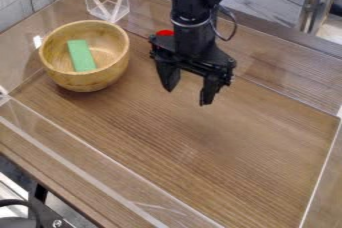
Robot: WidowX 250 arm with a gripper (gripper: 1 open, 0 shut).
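The black robot arm point(190, 32) reaches down over the middle of the wooden table, its gripper point(190, 84) low, with two black fingers spread apart. Behind the arm a red object point(164, 33) is partly hidden. A wooden bowl point(112, 67) at the left holds a green block point(79, 57). I see nothing between the fingers.
A clear plastic V-shaped stand stands at the back left. The front and right of the table point(201, 167) are clear. A wall runs along the left, and a dark cable shows at the lower left corner.
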